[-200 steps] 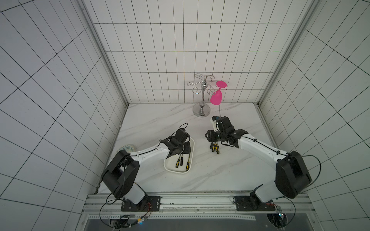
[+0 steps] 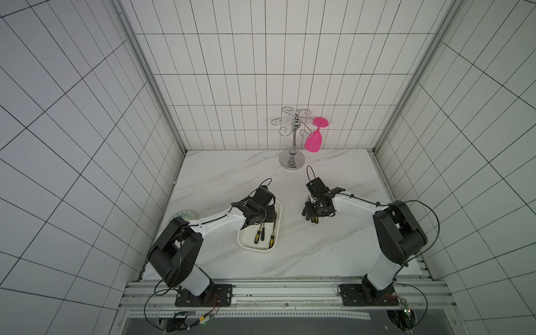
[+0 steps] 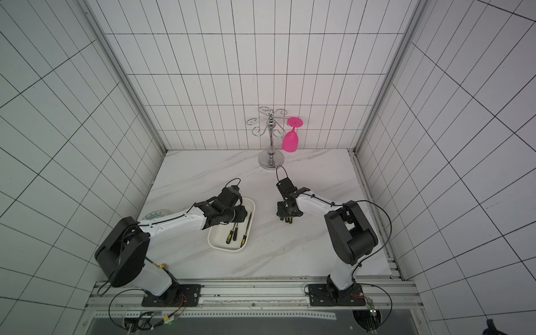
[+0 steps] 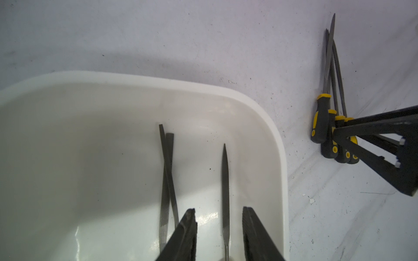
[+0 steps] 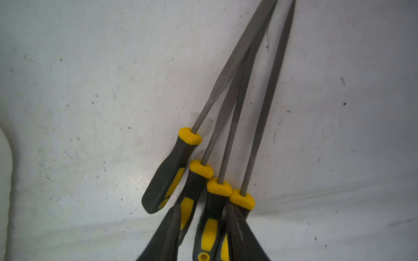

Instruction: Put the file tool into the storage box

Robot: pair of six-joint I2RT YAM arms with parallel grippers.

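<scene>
Several files with black-yellow handles (image 5: 165,182) lie bunched on the table right of the white storage box (image 4: 278,165). My right gripper is just over their handles, its fingers apart around the middle ones; I see none lifted. My left gripper hangs open over the box's interior, above several files (image 2: 272,240) lying inside, with nothing between its fingers.
A chrome stand (image 2: 292,159) with a pink goblet (image 2: 313,142) stands at the back. A patterned dish (image 3: 156,215) is partly hidden behind the left arm. The back-left and front-right of the table are clear.
My right gripper has moved down and forward over the file handles, the arm bending at the elbow. My left arm looks the same.
</scene>
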